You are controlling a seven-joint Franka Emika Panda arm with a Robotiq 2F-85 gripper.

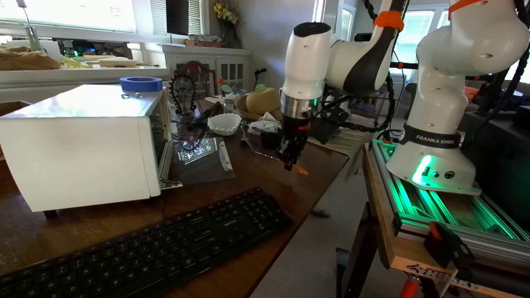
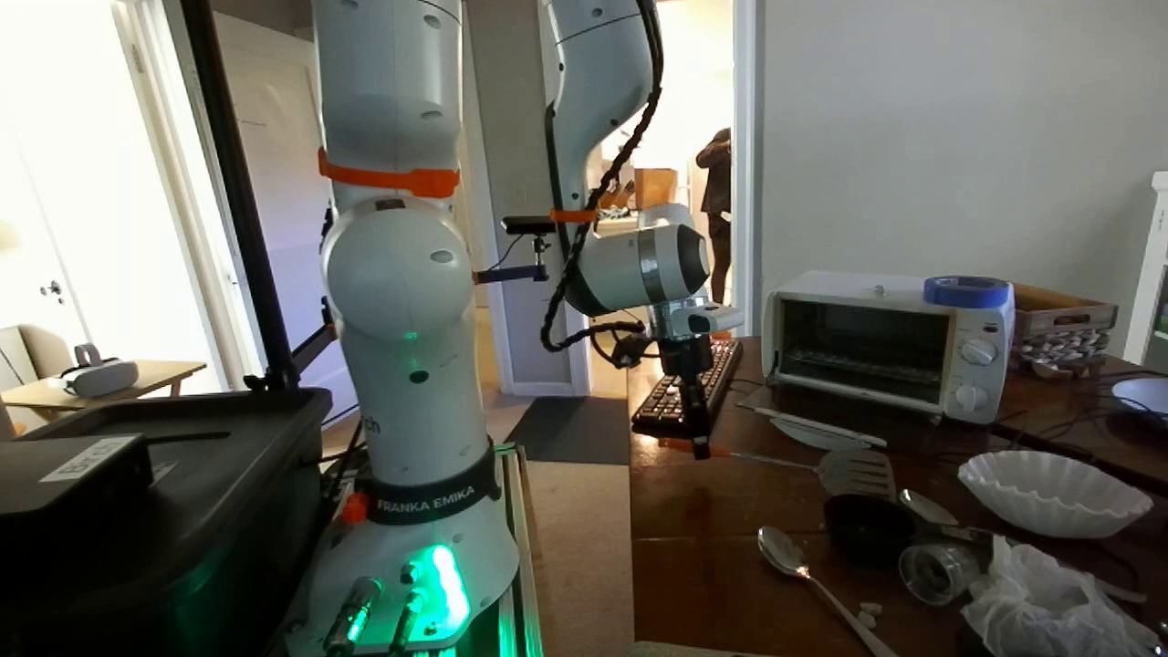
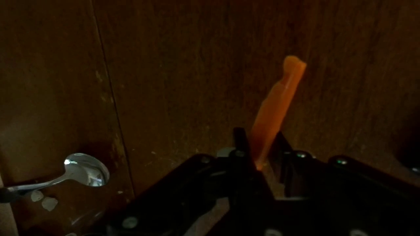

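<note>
An orange handle runs between my fingers in the wrist view, and my gripper is shut on it. In exterior view 1 the gripper points down near the table's right edge, the orange handle sticking out toward the camera. From exterior view 2, a thin metal shaft leads from beside my gripper to a slotted spatula head, so the handle appears to belong to that spatula. Whether the spatula touches the table cannot be told.
A white toaster oven with its door down carries a blue tape roll. The black keyboard lies in front. A spoon, a black cup, a glass jar and a white fluted bowl crowd the table's other end.
</note>
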